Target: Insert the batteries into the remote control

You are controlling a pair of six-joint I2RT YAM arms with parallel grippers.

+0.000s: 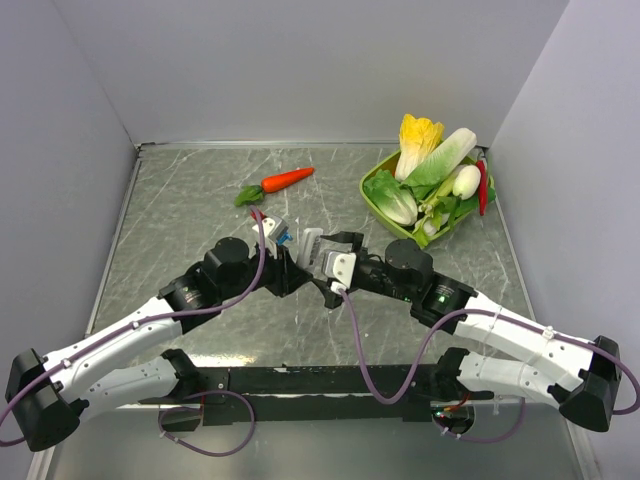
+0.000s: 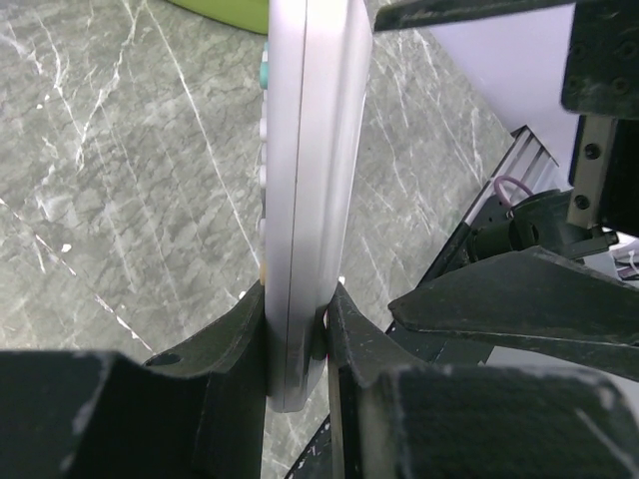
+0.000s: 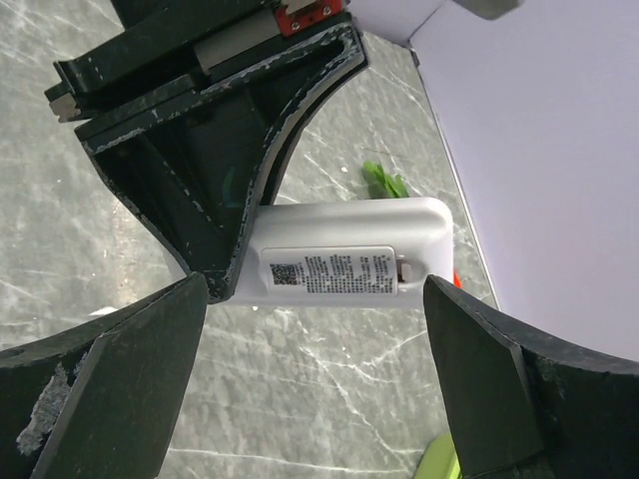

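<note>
A white remote control (image 3: 344, 225) is held up above the table, my left gripper shut on one end of it. In the right wrist view its back faces me, with a printed label (image 3: 344, 271) on a flat panel and a small latch beside it. Coloured buttons show along its edge in the left wrist view. My right gripper stands open, its fingers (image 3: 120, 384) apart on either side of the remote's back, with nothing held between them. No loose batteries can be made out in these views.
A green basket of vegetables (image 1: 375, 212) stands at the back right. A carrot (image 1: 287, 179) lies at the back left. Grey walls enclose the marble-patterned table (image 1: 190, 195), whose middle and left are mostly clear.
</note>
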